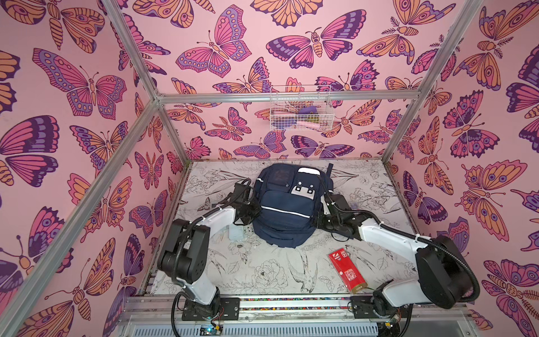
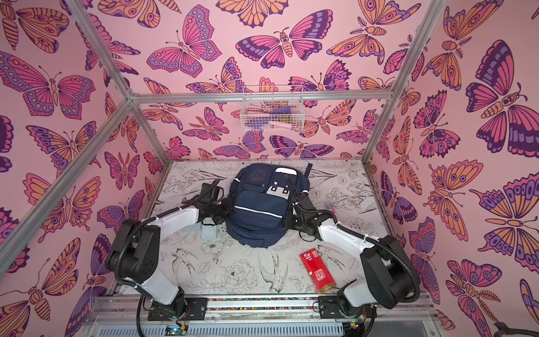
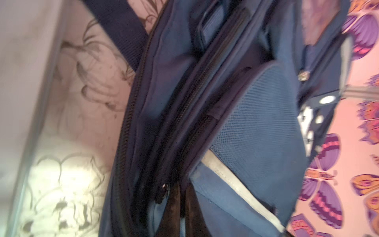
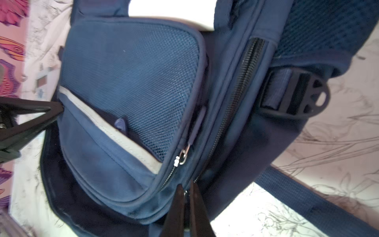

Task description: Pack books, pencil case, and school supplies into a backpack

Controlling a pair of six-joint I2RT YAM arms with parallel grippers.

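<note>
The navy backpack [image 1: 285,221] lies front up at the table's middle, with a white face patch on its upper front. At its left side is my left gripper, shut, its tips against the side by a small zip pull [image 3: 162,192]. My right gripper is shut at the opposite side, its tips touching the fabric at the lower end of a side zip [image 4: 240,85]. Whether thin fabric is pinched in either gripper cannot be made out. In the left wrist view the side layers gape between zip lines; no contents show there.
A red packet [image 1: 347,269] lies at the front right. A pale blue item [image 1: 237,233] sits by the left gripper, partly covered. A wire basket [image 1: 302,122] holding several items hangs on the back wall. The front middle of the table is clear.
</note>
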